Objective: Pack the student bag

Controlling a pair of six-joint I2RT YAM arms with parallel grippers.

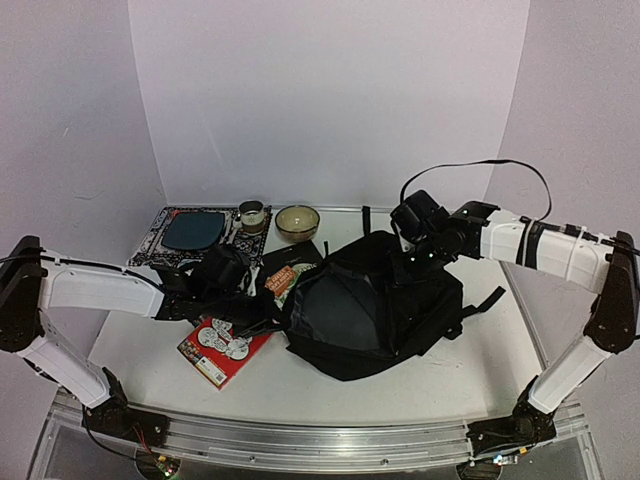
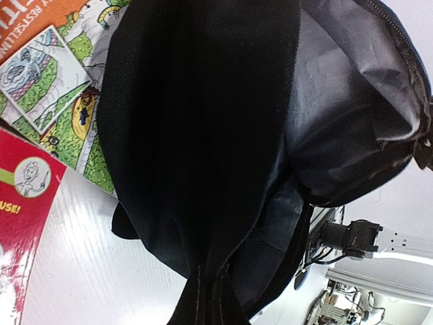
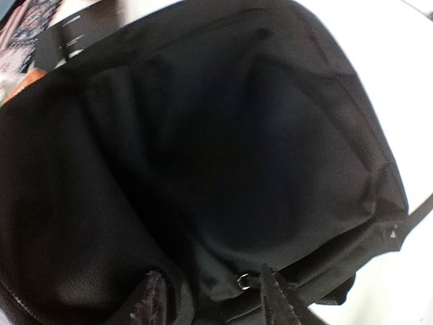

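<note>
The black bag (image 1: 343,310) lies on the table with its mouth spread and its grey lining showing. At its left rim, my left gripper is shut on the black fabric, which runs up from the fingertips in the left wrist view. My right gripper stands open over the bag's right part, black cloth and a small metal ring between and behind its fingers. A red book (image 1: 222,350) lies left of the bag, partly under my left arm. Another book with an orange, illustrated cover (image 1: 283,283) lies behind it, against the bag.
A patterned mat (image 1: 150,252) with a dark blue plate (image 1: 194,231) and a cup (image 1: 252,216) is at the back left. Beside it stands a bowl (image 1: 297,222). The table's front right is clear.
</note>
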